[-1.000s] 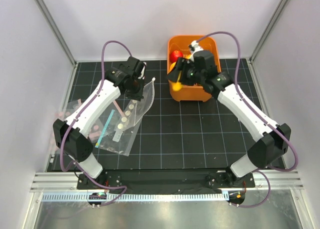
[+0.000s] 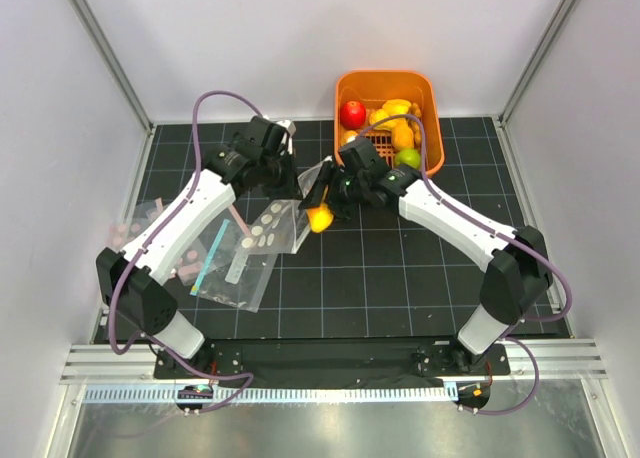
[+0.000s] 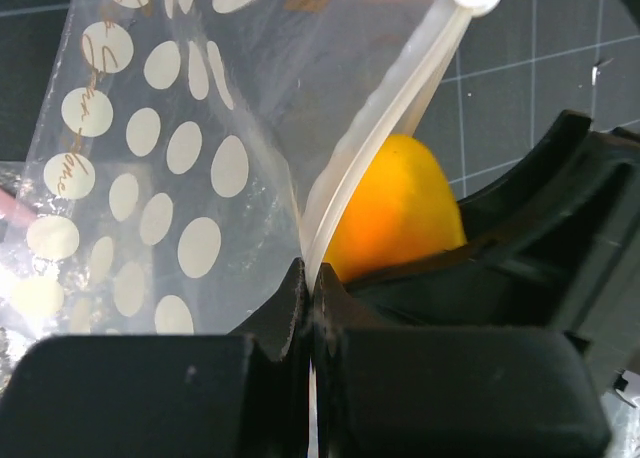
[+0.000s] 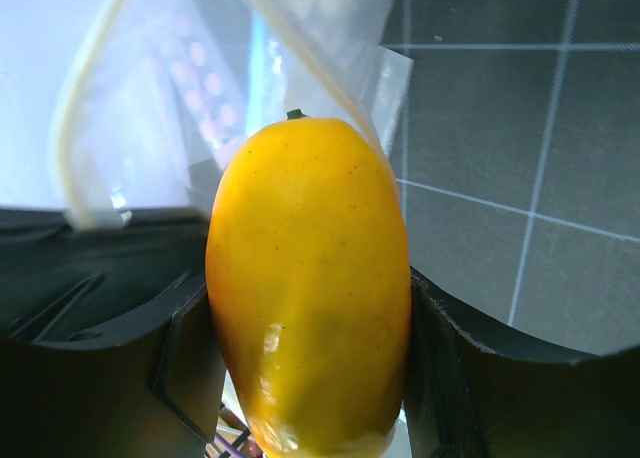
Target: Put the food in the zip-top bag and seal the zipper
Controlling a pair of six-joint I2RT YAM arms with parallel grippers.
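A yellow-orange mango (image 4: 310,278) sits between the fingers of my right gripper (image 2: 326,200), which touch it on both sides. Its far end is at the mouth of a clear zip top bag (image 3: 200,108) printed with pale dots. Pale bag rims pass on either side of the fruit in the right wrist view. My left gripper is shut on the bag's edge, holding that side raised. In the left wrist view the mango's upper part shows beside the rim, with the right gripper's dark body close to my left fingers. How deep the fruit sits is unclear.
At the back stands an orange basket (image 2: 432,128) containing a red tomato (image 2: 353,115), a green fruit (image 2: 408,158) and several yellow fruits. A flat bag with a blue strip (image 2: 211,258) lies left of centre. The dark tiles at front right are clear.
My right gripper has carried the mango left and forward from the basket's front to the bag's mouth. The raised bag edge has shifted slightly; my left gripper stays near the same place.
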